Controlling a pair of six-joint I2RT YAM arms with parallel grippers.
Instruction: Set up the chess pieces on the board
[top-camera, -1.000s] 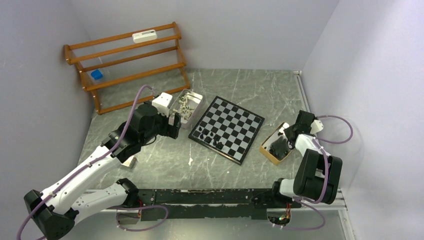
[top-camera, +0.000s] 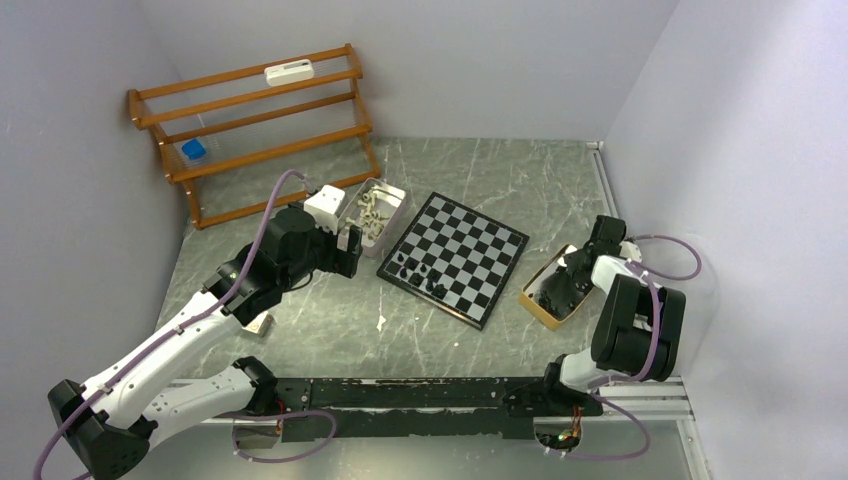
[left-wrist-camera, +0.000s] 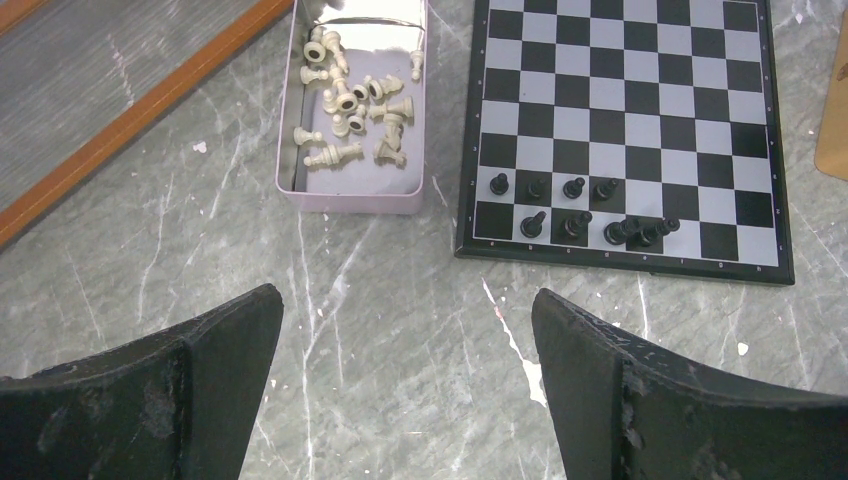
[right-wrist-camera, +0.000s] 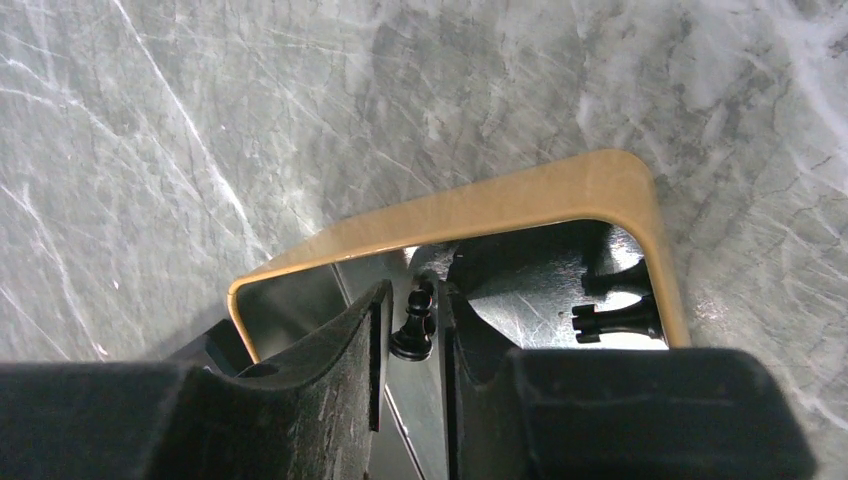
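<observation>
The chessboard (top-camera: 453, 257) lies mid-table, and several black pieces (left-wrist-camera: 575, 224) stand along its near edge in the left wrist view. On the right, the tan-rimmed box (right-wrist-camera: 500, 205) holds black pieces. Inside it a black pawn (right-wrist-camera: 411, 338) shows between the fingers of my right gripper. Those fingers stand partly open, with a narrow gap around the pawn. Two more black pieces (right-wrist-camera: 622, 320) lie at the box's end. My left gripper is wide open over bare table, holding nothing.
A pale bin (left-wrist-camera: 350, 200) of cream pieces (left-wrist-camera: 345, 100) stands left of the board. Behind it rises a wooden rack (top-camera: 250, 162). Bare marble (top-camera: 400, 340) lies in front of the board. A wall closes off the right side, close to the right arm.
The right arm has shifted slightly over the tan-rimmed box, its elbow moving a little away from the table's front edge. The left arm, board and pieces on it look the same.
</observation>
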